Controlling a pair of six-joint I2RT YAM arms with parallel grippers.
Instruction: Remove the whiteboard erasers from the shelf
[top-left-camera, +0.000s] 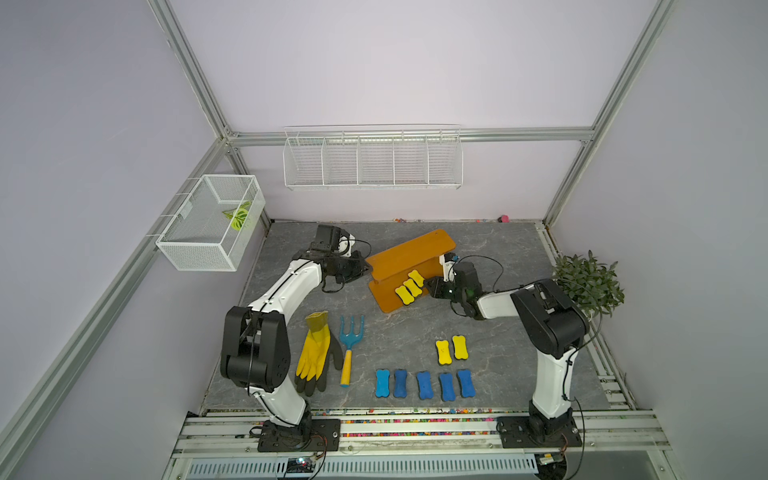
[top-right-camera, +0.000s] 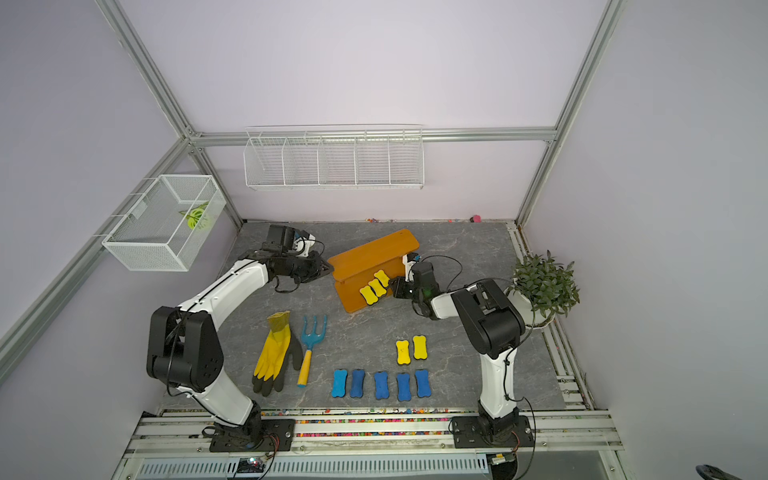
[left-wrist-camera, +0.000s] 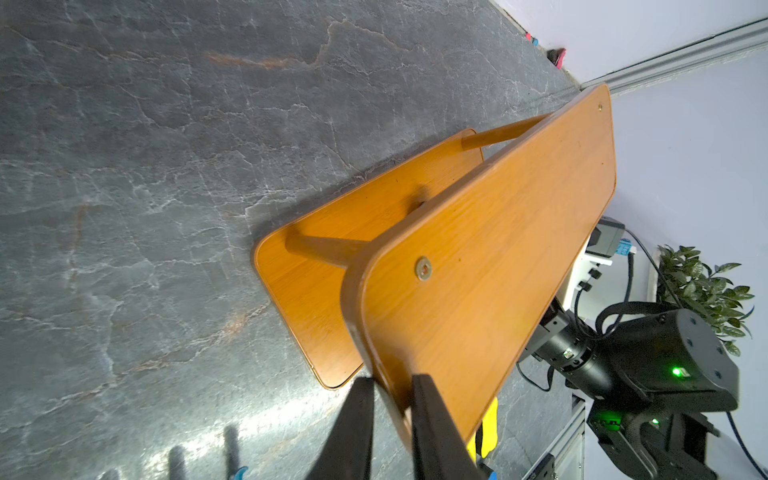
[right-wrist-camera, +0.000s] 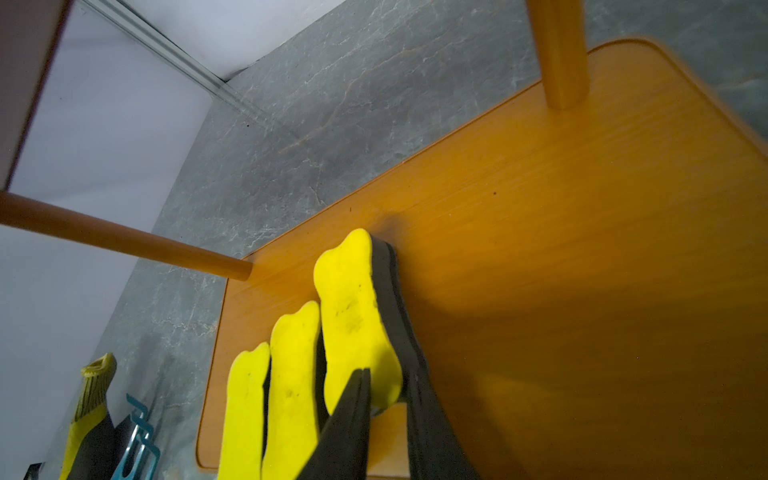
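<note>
The orange-brown wooden shelf (top-left-camera: 412, 253) stands mid-table, two boards joined by posts. My left gripper is shut on the left edge of its upper board (left-wrist-camera: 496, 248). On the lower board (right-wrist-camera: 576, 264) lie three yellow erasers with dark undersides, side by side: a near one (right-wrist-camera: 349, 308), a middle one (right-wrist-camera: 293, 376) and a far one (right-wrist-camera: 245, 408) in the right wrist view. My right gripper reaches in from the shelf's right, part open, its fingers at the near eraser's lower end. Whether they touch it, I cannot tell.
Two yellow erasers (top-left-camera: 443, 352) and a row of several blue erasers (top-left-camera: 424, 385) lie toward the front. A yellow glove (top-left-camera: 314, 352) and a blue fork (top-left-camera: 349, 344) lie front left. A potted plant (top-left-camera: 589, 284) stands at right. Clear table separates shelf and erasers.
</note>
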